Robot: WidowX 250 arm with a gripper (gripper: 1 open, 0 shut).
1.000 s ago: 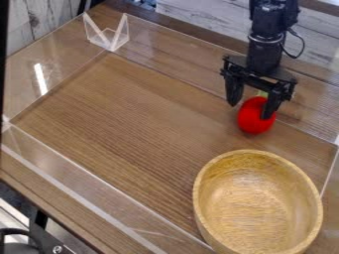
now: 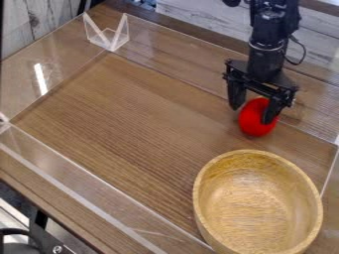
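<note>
My black gripper point(image 2: 259, 91) is at the upper right, its fingers straddling the top of a red ball point(image 2: 257, 121) on the wooden table. The fingers are spread around the ball's upper part; whether they touch it is unclear.
A large yellow bowl point(image 2: 257, 199) sits at the lower right, below the ball. A clear acrylic V-shaped stand point(image 2: 106, 32) stands at the upper left. The middle and left of the table point(image 2: 106, 119) are otherwise clear.
The gripper's fingers have shifted slightly around the ball, and its upper part looks a little lower. The ball stays in nearly the same place.
</note>
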